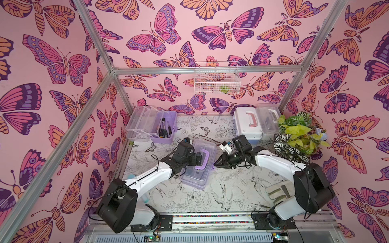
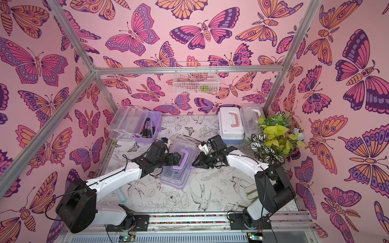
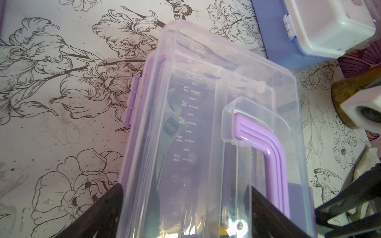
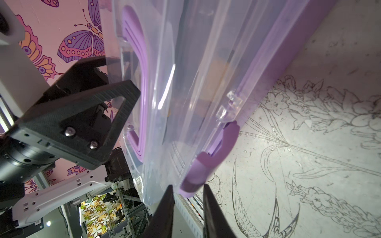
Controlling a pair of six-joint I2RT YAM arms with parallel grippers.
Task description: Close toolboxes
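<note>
A clear-lidded lilac toolbox [image 1: 197, 178] lies at the middle, lid down over it, handle [image 3: 277, 166] on top. My left gripper straddles the box's body at its near part, fingers blurred on either side. My right gripper is at the right side, fingertips at the lilac latch [image 4: 206, 162], which stands out from the lid's edge; whether it grips it I cannot tell. A lilac toolbox [image 1: 170, 139] at the back left stands open with tools inside. A white-lidded toolbox [image 1: 246, 121] at the back right has a shut lid.
A clear box [image 1: 267, 117] sits beside the white one. A plant [image 1: 299, 137] fills the right side, a wire basket [image 1: 214, 89] hangs at the back. Light cloth items [image 1: 275, 190] lie at the front right. The table's front middle [image 1: 227, 198] is clear.
</note>
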